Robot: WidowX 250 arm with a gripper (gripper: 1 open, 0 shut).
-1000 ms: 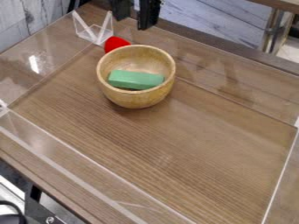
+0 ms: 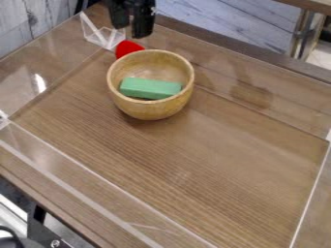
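Note:
My dark gripper (image 2: 131, 29) hangs at the top of the view, open, just behind and above a small red object (image 2: 128, 49). A round wooden bowl (image 2: 151, 108) sits below it, holding a green block (image 2: 150, 89). A clear plastic item (image 2: 103, 34) lies to the left of the gripper, partly hidden.
The wooden table (image 2: 195, 179) is clear across its middle, right and front. A shelf edge (image 2: 295, 5) juts in at the top right, and a wall runs along the upper left.
My gripper has shifted a little left and down from near the top centre toward the red object. The bowl and block have not visibly moved.

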